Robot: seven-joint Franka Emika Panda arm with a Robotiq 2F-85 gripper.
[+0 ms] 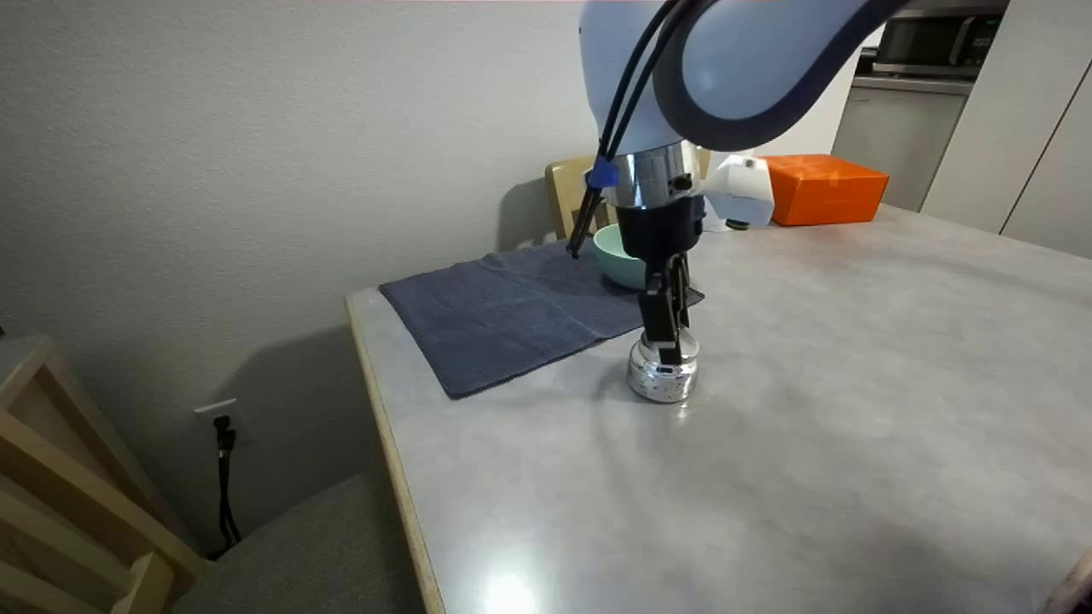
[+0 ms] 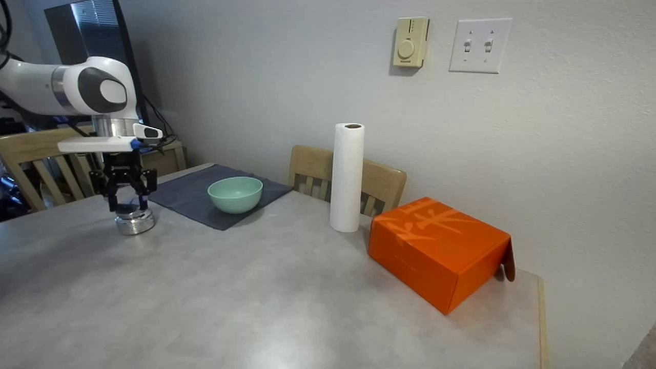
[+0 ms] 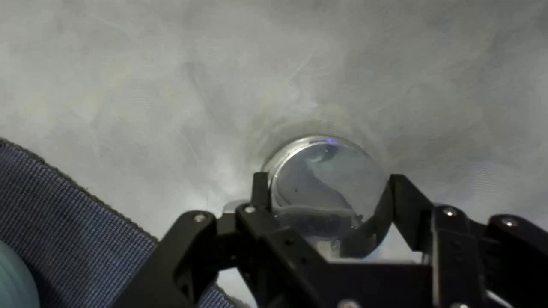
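Observation:
A short, shiny silver container [image 1: 663, 379] stands upright on the grey table, just off the cloth's near edge. Pointing down from above, my gripper [image 1: 670, 353] has its fingers at the container's narrower upper part. In exterior view 2 the fingers straddle the silver container [image 2: 135, 221] from both sides. Seen from the wrist, the container's round reflective top [image 3: 329, 179] lies between the two dark fingertips, and my gripper is shut on it. The container's base still rests on the table. Its lower side is hidden in the wrist view.
A mint green bowl [image 2: 235, 195] sits on a dark blue cloth [image 2: 190, 197] close by. Further along stand a white paper roll [image 2: 347, 178] and an orange box [image 2: 439, 249]. The table's wooden edge [image 1: 394, 460] is at the left; the table's middle is bare.

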